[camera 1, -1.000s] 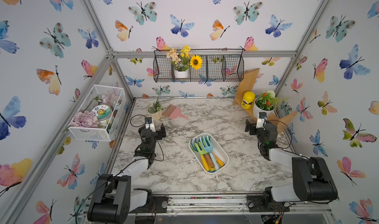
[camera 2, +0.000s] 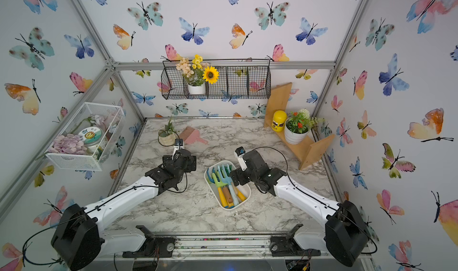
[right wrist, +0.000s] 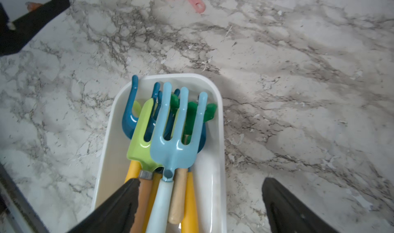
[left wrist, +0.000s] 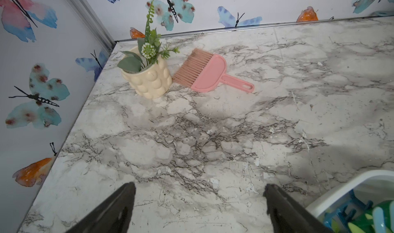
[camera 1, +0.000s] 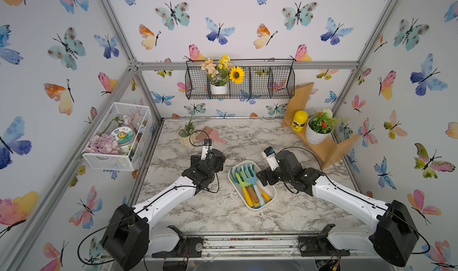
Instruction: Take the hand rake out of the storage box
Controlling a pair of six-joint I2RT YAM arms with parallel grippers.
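A white storage box [camera 1: 270, 200] sits mid-table, full of garden tools. On top lies a light-blue hand rake [right wrist: 175, 151], beside green and darker blue tools with yellow and wooden handles. My right gripper is open above the box, its fingers either side of the upper tools, holding nothing visible. My left gripper is open over bare table left of the box, whose corner shows at the lower right of the left wrist view.
A pink brush [left wrist: 209, 75] and a cream plant pot [left wrist: 147, 83] stand at back left. A wooden shelf [camera 1: 334, 156] with a yellow container and potted plant is at the right. The back middle is clear.
Both arms have reached forward and inward: my right gripper has moved left to over the box, my left gripper rightward toward it. The box and tools are unchanged.
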